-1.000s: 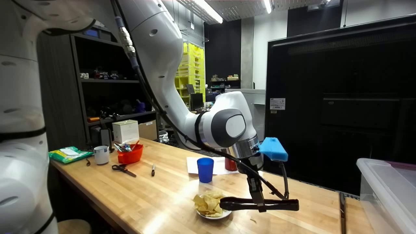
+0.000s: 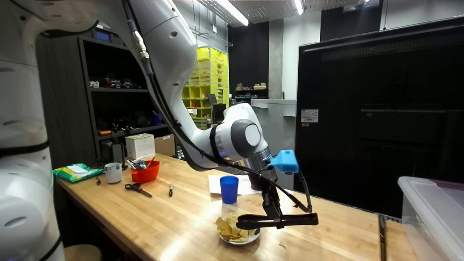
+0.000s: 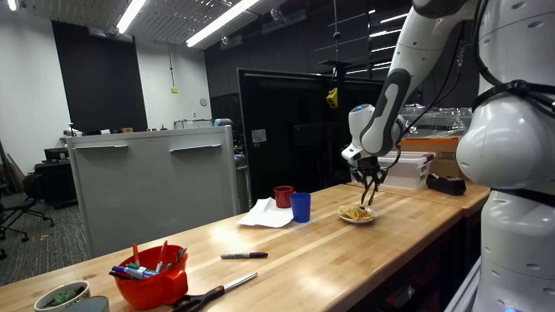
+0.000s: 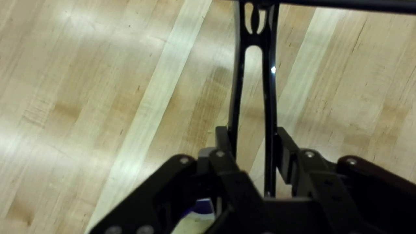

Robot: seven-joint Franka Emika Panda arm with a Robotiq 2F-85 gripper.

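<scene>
Black tongs (image 4: 269,97) lie across my gripper, whose fingers (image 4: 223,138) press on both arms of the tongs from outside. In exterior view 1 the tongs (image 2: 300,219) are held nearly level, and one end overlaps the right side of a white plate (image 2: 241,243) in the picture. Yellow chips (image 2: 230,229) are heaped on that plate. Exterior view 2 has the tongs (image 3: 365,193) just above the chips (image 3: 354,212); whether they touch, I cannot tell. No chip shows between the tong arms in the wrist view.
Behind the plate stand a blue cup (image 2: 229,189) and a red mug (image 3: 283,196), beside white paper (image 3: 266,213). A marker (image 3: 244,255), scissors (image 3: 213,294) and a red pen container (image 3: 156,281) are farther off. A clear bin (image 2: 428,213) sits right. Wood around the plate is bare.
In exterior view 1 my arm has shifted left and slightly up, carrying the tongs along. Their left end now overlaps more of the plate. The chips and cups look unmoved.
</scene>
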